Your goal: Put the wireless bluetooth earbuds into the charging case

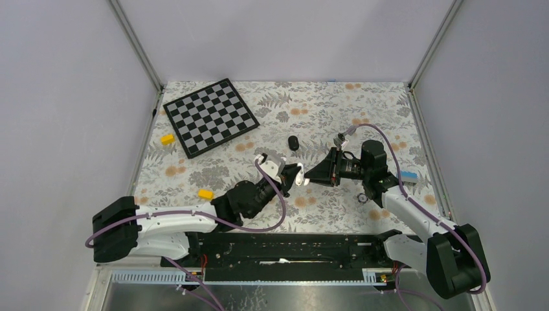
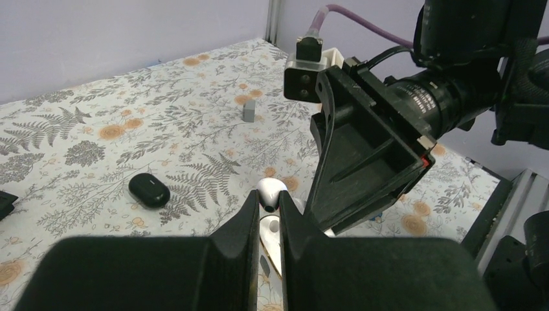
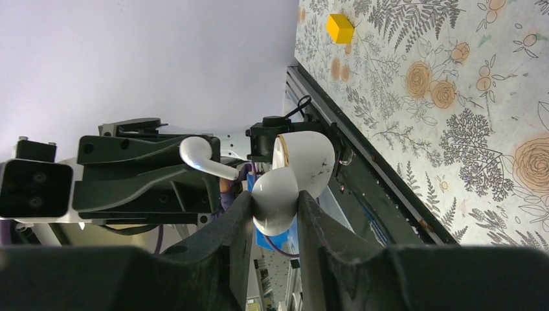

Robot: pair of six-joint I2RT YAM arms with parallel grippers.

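Near the middle of the table, my left gripper (image 1: 295, 171) faces my right gripper (image 1: 309, 175). A white earbud (image 2: 270, 193) with a dark tip sits at the left fingertips, which are close together around it. In the right wrist view this earbud (image 3: 199, 154) points its stem towards the charging case. The white charging case (image 3: 275, 201) is pinched by my right gripper, its lid (image 3: 317, 159) swung open. A round socket in the case (image 2: 274, 226) shows in the left wrist view, just beyond the left fingertips. Earbud and case look apart in the right wrist view.
A black rounded object (image 1: 293, 142) lies behind the grippers. The checkered board (image 1: 211, 117) is at the back left, with yellow blocks (image 1: 168, 139) near it. A small blue-grey box (image 1: 408, 177) lies to the right. Most of the patterned table is clear.
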